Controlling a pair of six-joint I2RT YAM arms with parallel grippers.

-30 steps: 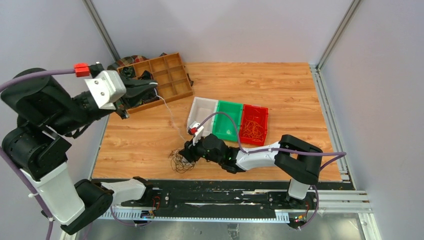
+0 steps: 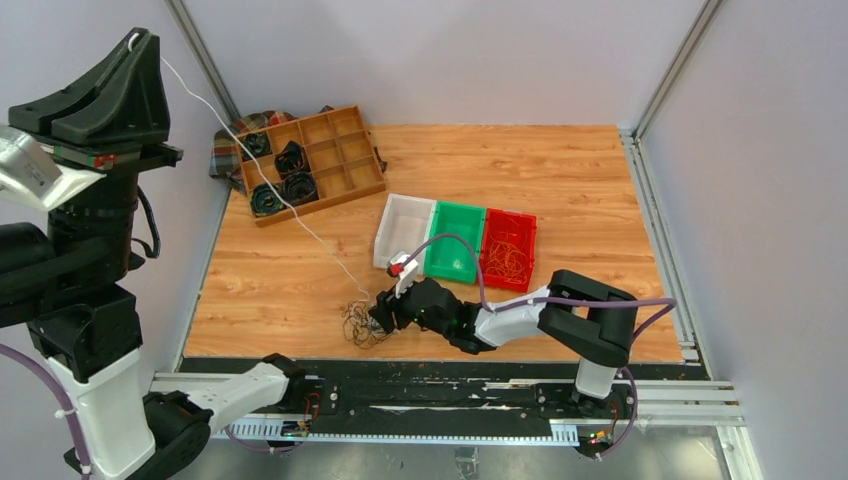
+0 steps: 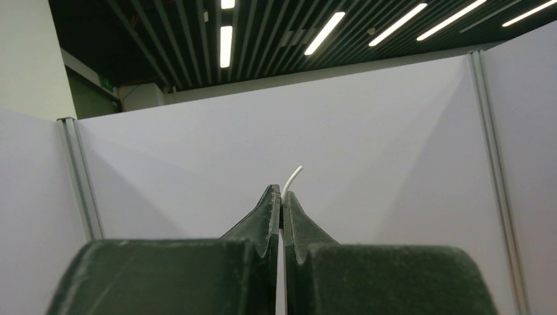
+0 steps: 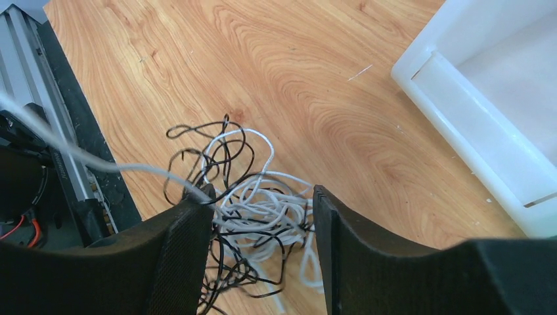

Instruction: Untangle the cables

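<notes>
High at the left of the top view, my left gripper (image 2: pixel 140 42) is shut on the end of a white cable (image 2: pixel 262 172). In the left wrist view, a short white tip (image 3: pixel 293 177) sticks up between the closed fingers. From there the cable runs down to a tangle of black and white cables (image 4: pixel 263 216) on the table. Over that tangle, my right gripper stands open, its fingers on either side of the cables. The white strand crosses in front of the right camera, blurred. How the strands loop inside the bundle is partly hidden.
A wooden compartment box (image 2: pixel 340 178) with several coiled dark cables stands at the back left. White (image 2: pixel 388 225), green (image 2: pixel 457 212) and red (image 2: pixel 515 215) trays sit side by side near the right arm. Table space right of them is clear.
My left gripper has risen and swung left, turning upward and drawing the white cable into a longer line. The right gripper has shifted slightly to the right over the tangle.
</notes>
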